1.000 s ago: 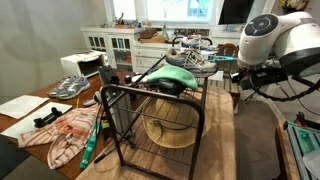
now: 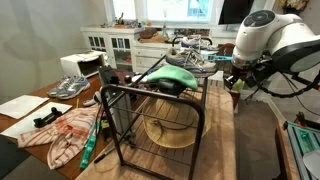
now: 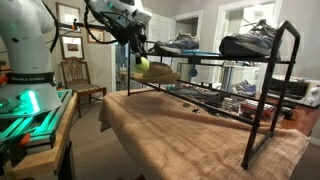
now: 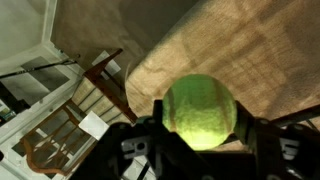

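Observation:
A round yellow-green ball (image 4: 200,110) fills the lower middle of the wrist view, with the dark fingers of my gripper on either side; the fingers are shut on it. In exterior view 2 the same ball (image 3: 142,63) hangs below my gripper (image 3: 138,52), above the table and near the far left end of the rack. Exterior view 1 has my gripper (image 2: 236,83) to the right of the rack, where the ball is small and hard to make out.
A black wire rack (image 2: 150,92) carries shoes (image 3: 262,42) and a green-topped cap or shoe (image 2: 172,75). A tan hat (image 3: 160,73) lies on its lower level. Brown cloth (image 3: 180,135) covers the table; its front is clear. A striped cloth (image 2: 72,135) lies left.
The arm has shifted over the last second beside the rack's right side. Its wrist now stands a little higher than about a second ago. The rack and objects are unmoved.

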